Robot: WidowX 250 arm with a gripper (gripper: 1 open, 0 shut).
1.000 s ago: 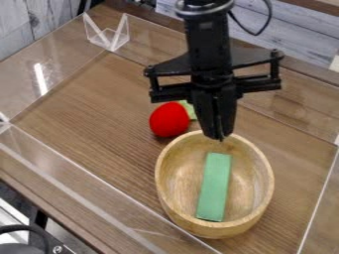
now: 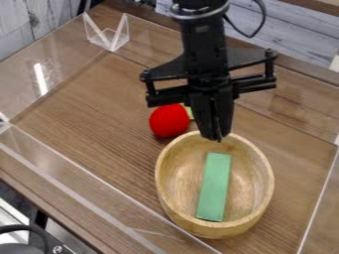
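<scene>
The black gripper [image 2: 212, 121] hangs from the arm in the middle of the camera view, just over the back of a wooden bowl [image 2: 180, 189]. Its fingertips are small and dark at this angle, so its opening is unclear. A green block [image 2: 215, 187] lies in the bowl. A red round object [image 2: 169, 121] sits on the table behind the bowl, left of the gripper. A small light green thing, mostly hidden by the gripper, lies beside it.
The wooden table [image 2: 73, 119] has free room to the left. A clear plastic object [image 2: 109, 30] stands at the back left. A cable runs at the bottom left corner.
The arm and gripper have shifted very slightly to the left. The objects on the table look unchanged.
</scene>
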